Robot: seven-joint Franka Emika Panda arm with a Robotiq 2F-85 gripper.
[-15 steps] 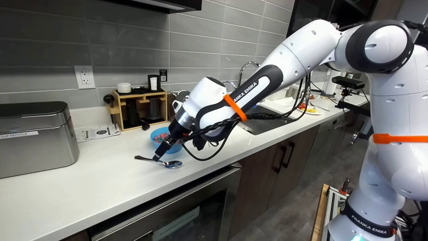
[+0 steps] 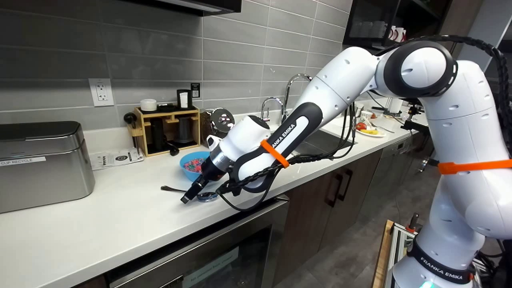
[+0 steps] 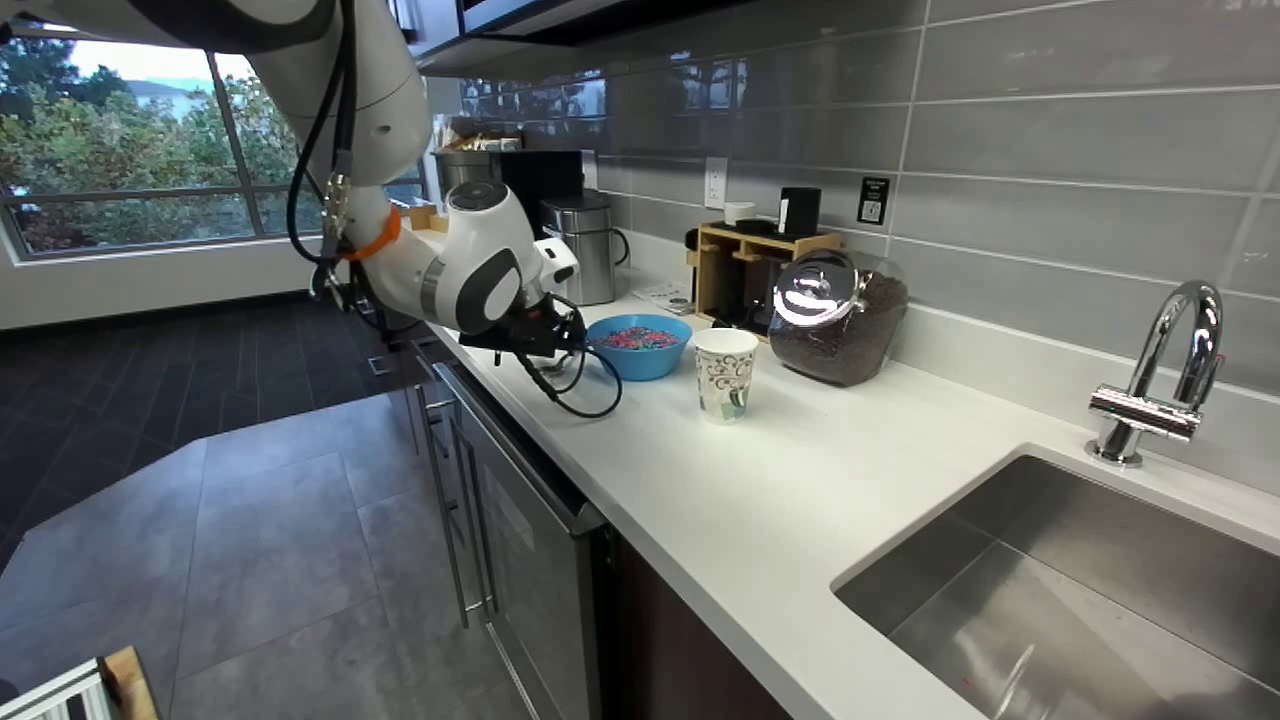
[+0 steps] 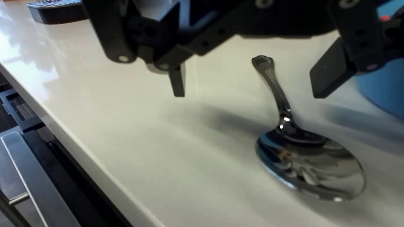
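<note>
A shiny metal spoon (image 4: 308, 160) lies on the white counter, its handle (image 4: 274, 85) pointing away in the wrist view. My gripper stands open above the counter, with a wide gap between its dark fingers. The handle shows in that gap, apart from both fingertips. In exterior view 1 the gripper (image 2: 186, 199) hangs low over the spoon (image 2: 171, 189) and covers its middle. Just behind sits a blue bowl (image 2: 188, 173) with pink and red bits inside; it shows whole in exterior view 2.
A patterned paper cup (image 3: 725, 378) and a tilted glass jar (image 3: 840, 330) stand right of the bowl in exterior view 2, before the sink (image 3: 1056, 540). A steel bin (image 2: 45, 168) is at the left. The counter's front edge runs close by; its left part is clear.
The gripper has come lower and slightly toward the counter's front edge, and the arm has dropped with it. The spoon and the bowl lie where they were.
</note>
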